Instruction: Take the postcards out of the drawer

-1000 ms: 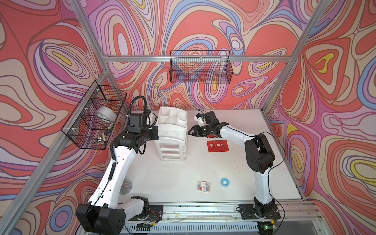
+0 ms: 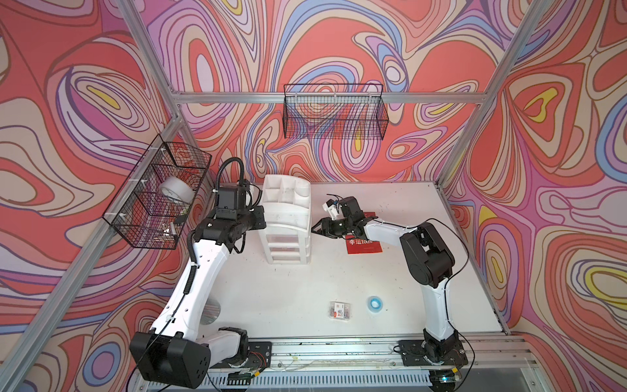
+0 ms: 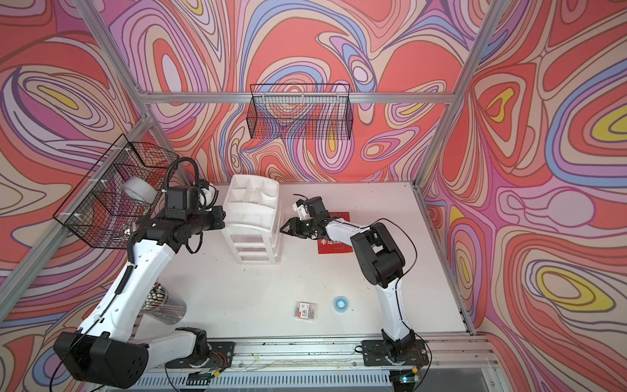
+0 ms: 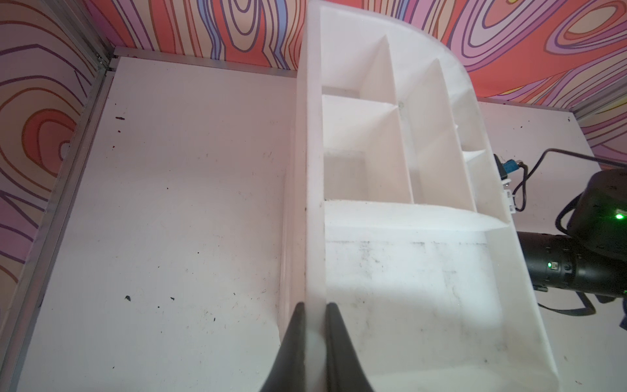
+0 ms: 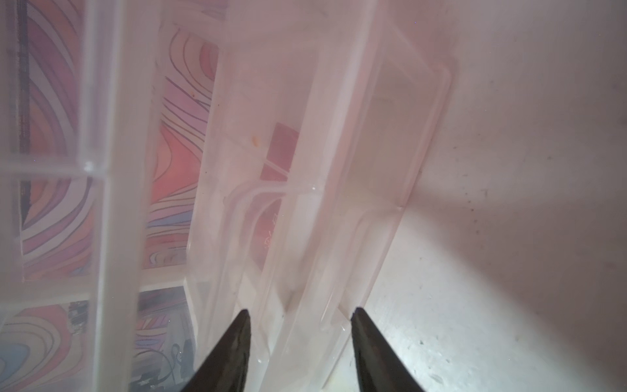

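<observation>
A white drawer cabinet (image 2: 285, 217) with compartments on top stands on the table. In the left wrist view, my left gripper is shut on the cabinet's side wall. On the cabinet's other side my right gripper (image 2: 313, 229) is open. In the right wrist view its two fingers (image 5: 240, 336) stand apart, with a translucent white edge (image 5: 300, 313) showing between them; contact cannot be told. Through the translucent wall a dark red patch (image 5: 282, 147) shows, maybe a postcard. A red card (image 2: 363, 246) lies flat on the table, partly hidden by the right gripper's arm.
A small box (image 2: 339, 310) and a blue tape ring (image 2: 374, 303) lie near the front edge. Wire baskets (image 2: 335, 114) hang on the back and left walls.
The cabinet has shifted slightly toward the back. My right gripper has come forward, toward the table's front, and now covers part of the red card. The left gripper stays on the cabinet.
</observation>
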